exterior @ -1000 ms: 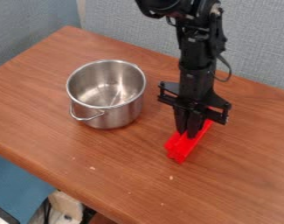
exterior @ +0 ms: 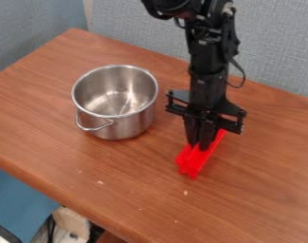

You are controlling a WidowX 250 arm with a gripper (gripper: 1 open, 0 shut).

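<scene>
My black gripper point(exterior: 202, 140) reaches down from the top right onto a red bar-shaped object point(exterior: 194, 163) lying diagonally on the wooden table. The fingertips are at the red object's upper part; whether they are closed on it I cannot tell. A steel pot point(exterior: 115, 100) with wire handles stands empty to the left of the gripper.
The wooden table point(exterior: 143, 199) is clear in front and to the right. Its left edge runs diagonally above a blue floor, with some small items below at the lower left. Grey padded walls stand behind.
The arm and gripper have shifted very slightly to the left over the red object. The pot looks unmoved, and the red object has shifted slightly to the left with the gripper.
</scene>
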